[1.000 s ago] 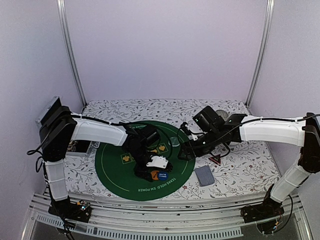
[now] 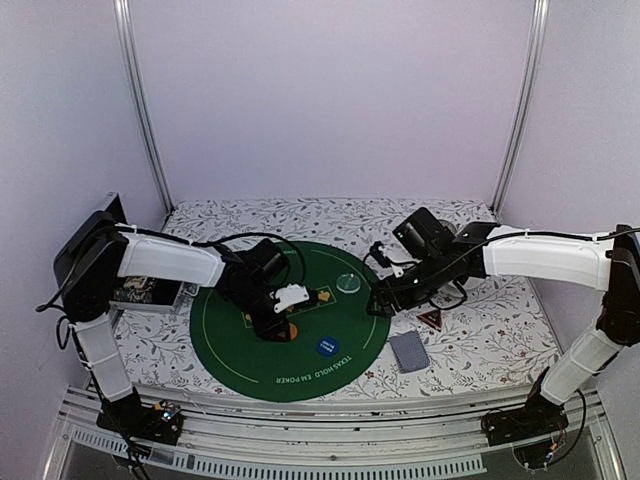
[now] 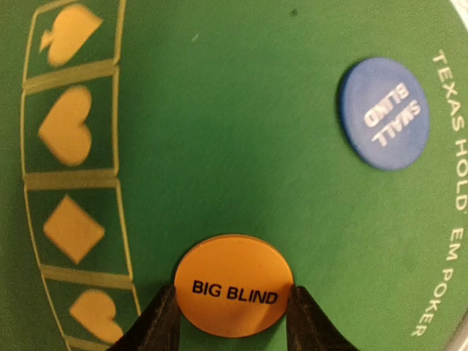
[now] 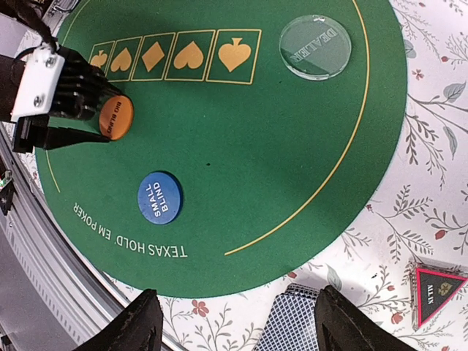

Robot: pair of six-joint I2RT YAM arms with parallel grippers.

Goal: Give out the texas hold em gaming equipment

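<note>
The orange BIG BLIND disc sits between the fingertips of my left gripper, which touch it on both sides; in the right wrist view the disc (image 4: 117,117) appears tilted over the green mat. Flat on the round poker mat (image 2: 300,385) lies the blue SMALL BLIND disc (image 2: 328,346), apart from the orange one. A clear DEALER disc (image 4: 314,48) rests near the mat's far edge, beyond the row of suit boxes. My right gripper is open and empty, above the table near the mat's right edge.
A grey patterned card deck (image 2: 409,352) lies right of the mat, with a red-edged black triangle (image 2: 430,319) behind it. At the far left a box (image 2: 148,292) is partly covered by the left arm. The table's front right is clear.
The left gripper has drawn back leftward with the orange disc, away from the blue disc it was beside. The right arm has barely shifted.
</note>
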